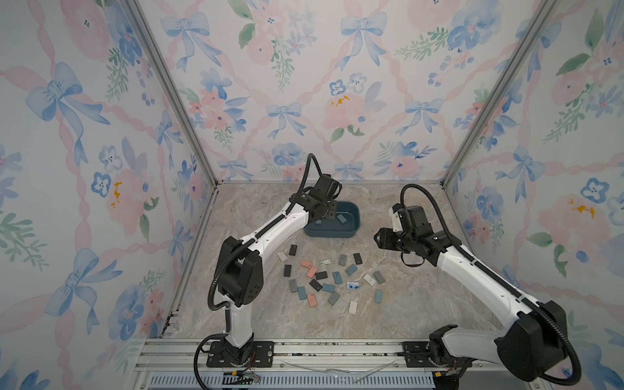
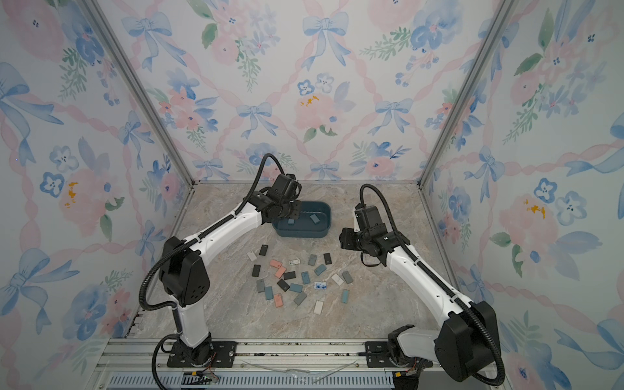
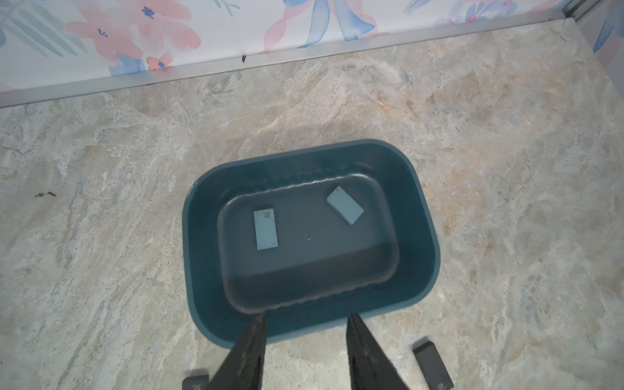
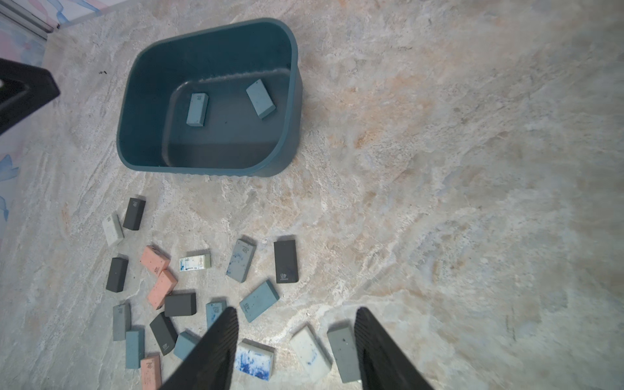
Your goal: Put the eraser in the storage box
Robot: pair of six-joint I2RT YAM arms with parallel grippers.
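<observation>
The teal storage box (image 3: 312, 273) stands at the back middle, holding two light blue erasers, one at left (image 3: 265, 228) and one at right (image 3: 344, 205). My left gripper is above the box's front, its fingers apart with nothing seen between them. Many erasers in black, grey, blue, pink and white lie loose on the table in front of the box, such as a black one (image 4: 286, 261). My right gripper is open over the loose erasers, to the right of the box.
The marble table (image 4: 455, 162) is bare to the right and left of the box. The patterned walls enclose the back and sides. The left arm reaches across the table's left part toward the box.
</observation>
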